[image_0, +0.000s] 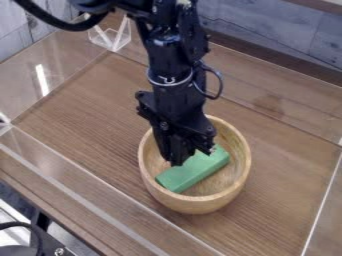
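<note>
My black gripper (174, 145) hangs down from above over a tan round bowl (194, 200), its tip above the bowl's back left part. A green block (185, 172) lies tilted on the bottom of the bowl, just below and right of the gripper's tip. Whether the fingers are open or shut is hard to make out.
The wooden table (74, 130) is clear to the left and right of the bowl. A grey wall (267, 30) runs along the back. A black cable (27, 230) shows at the lower left corner.
</note>
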